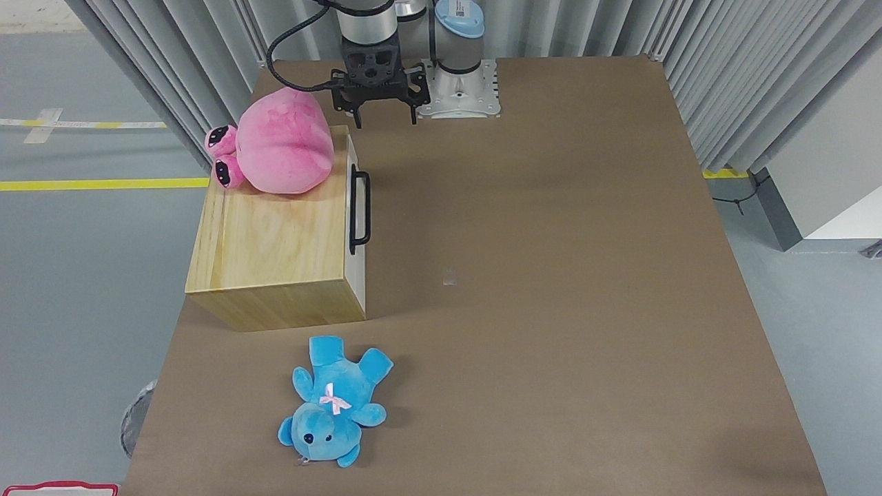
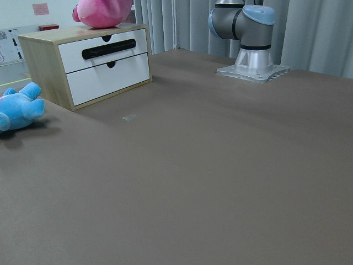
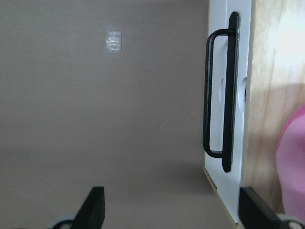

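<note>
A wooden two-drawer cabinet (image 1: 273, 248) stands on the table; its drawers look shut, with a black handle (image 2: 108, 49) on the white top front (image 2: 71, 58). A pink plush toy (image 1: 285, 140) rests on the cabinet top. A blue plush bear (image 1: 339, 397) lies on the table beyond the cabinet's end. My gripper (image 1: 384, 116) is open above the table near the cabinet's end by the robot base. In the wrist view its fingers sit low in frame, nothing gripped, with the handle ahead of them at right.
The brown table (image 1: 579, 273) is clear to the right of the cabinet, apart from a small translucent patch (image 3: 113, 42). The robot base (image 1: 459, 99) stands at the back edge, with grey curtains behind it.
</note>
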